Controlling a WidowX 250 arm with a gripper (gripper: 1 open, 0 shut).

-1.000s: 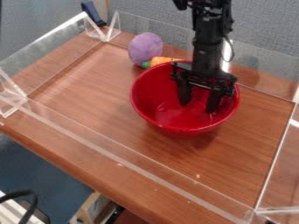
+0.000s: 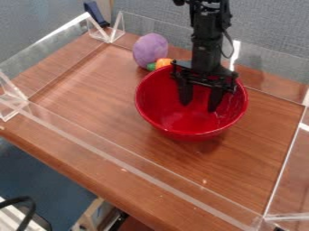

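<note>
A red bowl (image 2: 175,122) stands on the wooden table. My black gripper (image 2: 205,90) reaches down into the bowl from above, its fingers low inside it; whether they are open or shut is hard to tell, and what lies between them is hidden. Behind the bowl, on the left, are a purple eggplant-like round object (image 2: 150,49) and an orange carrot (image 2: 162,63) with a green end, partly hidden.
The wooden table (image 2: 85,90) is clear to the left and in front of the bowl. Clear plastic walls edge the table, with a grey wall behind.
The gripper has shifted very slightly left and up within the bowl. The other objects look unmoved.
</note>
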